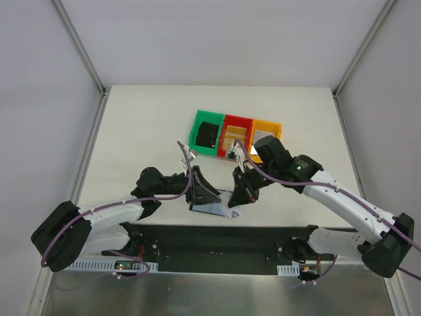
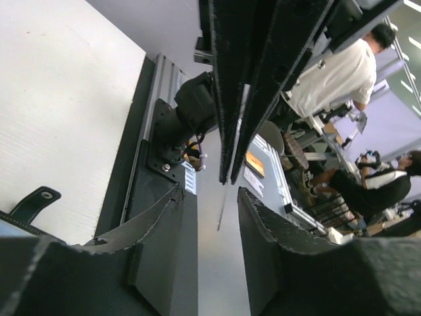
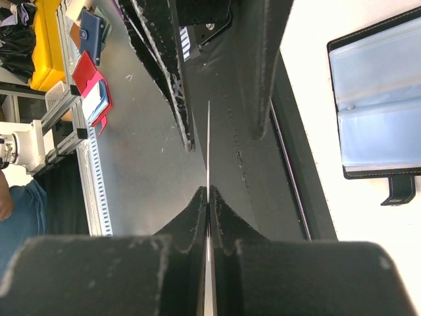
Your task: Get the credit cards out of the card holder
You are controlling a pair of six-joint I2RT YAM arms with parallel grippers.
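Observation:
My right gripper (image 1: 238,191) is shut on a thin card (image 3: 208,151), seen edge-on in the right wrist view and pale in the top view. My left gripper is part open, its fingers either side of that card (image 2: 223,205) at its far end, with no contact clear. The open card holder (image 3: 381,99), dark with clear sleeves, lies flat on the table below, partly hidden by the grippers in the top view.
Green (image 1: 197,141), red (image 1: 229,153) and orange (image 1: 276,128) bins stand behind the grippers. The table is clear left and right. Its front edge is just below the holder.

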